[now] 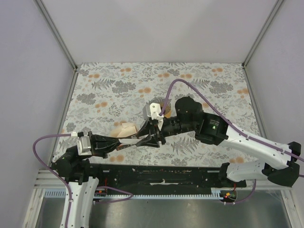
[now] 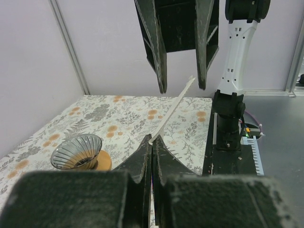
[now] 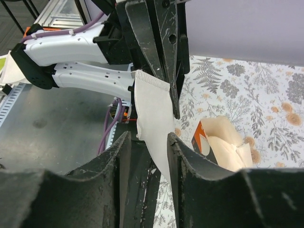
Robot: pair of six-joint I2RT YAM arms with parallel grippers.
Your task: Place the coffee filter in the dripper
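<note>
A white paper filter (image 2: 171,108) is pinched in my left gripper, which is shut on its edge. The filter stretches toward my right gripper, which stands over its other end with fingers apart on either side of it; in the left wrist view those fingers frame the filter's tip. The glass dripper (image 2: 76,153), on a wooden base, sits on the mat behind the grippers, partly hidden by my right arm in the top view.
An opened pack of filters (image 3: 223,145) lies on the floral mat (image 1: 95,95) just behind my left gripper. The back half of the mat is clear.
</note>
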